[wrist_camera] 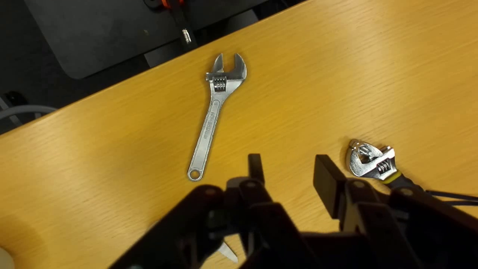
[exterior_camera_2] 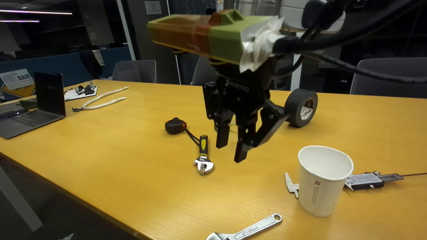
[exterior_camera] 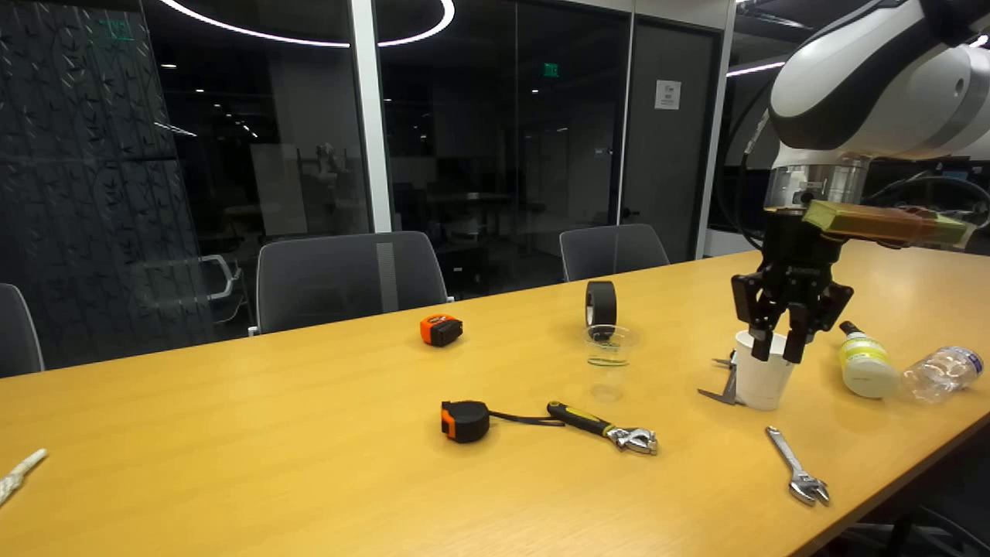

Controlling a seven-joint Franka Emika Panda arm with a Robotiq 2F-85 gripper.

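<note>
My gripper (exterior_camera_2: 231, 147) hangs above the table, its two fingers parted and nothing between them. In exterior view 1 it overlaps the white paper cup (exterior_camera: 762, 382), but exterior view 2 shows the cup (exterior_camera_2: 324, 182) standing upright, well apart from it. A silver adjustable wrench (wrist_camera: 209, 127) lies on bare wood near the table edge in the wrist view. The wrench with a black and yellow handle (wrist_camera: 372, 162) is beyond the right finger there. Calipers (exterior_camera_2: 364, 181) lie behind and beside the cup.
Two tape measures (exterior_camera: 464, 422), a clear cup (exterior_camera: 608, 362) and a roll of black tape (exterior_camera: 601, 309) stand around the middle. A yellow-labelled bottle (exterior_camera: 865, 362) and a clear plastic bottle (exterior_camera: 942, 373) lie at the right. The table's left half is mostly clear.
</note>
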